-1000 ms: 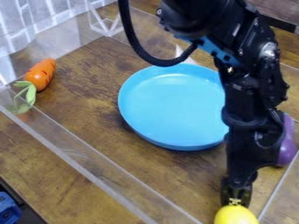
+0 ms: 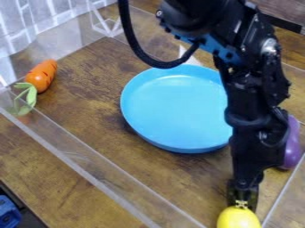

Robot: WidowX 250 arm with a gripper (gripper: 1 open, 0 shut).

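Note:
My black gripper (image 2: 243, 196) points down at the lower right, its fingertips at the top of a yellow object (image 2: 237, 218) that is cut off by the bottom edge. Whether it touches that object, and how wide the fingers stand, is hard to tell in this view.
A blue plate (image 2: 161, 111) lies in the middle. A purple object (image 2: 290, 144) is at the right, partly behind the arm. An orange carrot (image 2: 39, 77) with a green top lies at the far left. Clear strips border the wooden surface. The lower middle is bare.

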